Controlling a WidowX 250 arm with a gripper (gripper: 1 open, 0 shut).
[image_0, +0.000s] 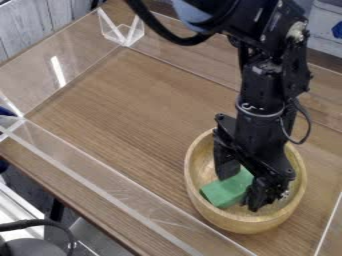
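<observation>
A green block (225, 190) lies inside a round light wooden bowl (207, 206) at the lower right of the camera view. The black gripper (249, 182) is down inside the bowl, over and beside the block, covering part of it. Whether its fingers are closed on the block cannot be made out.
The wooden table (107, 115) is clear to the left of the bowl. A clear plastic edge runs along the left and front. A small white wire-like object (120, 30) stands at the far edge, and black cables lie at the lower left.
</observation>
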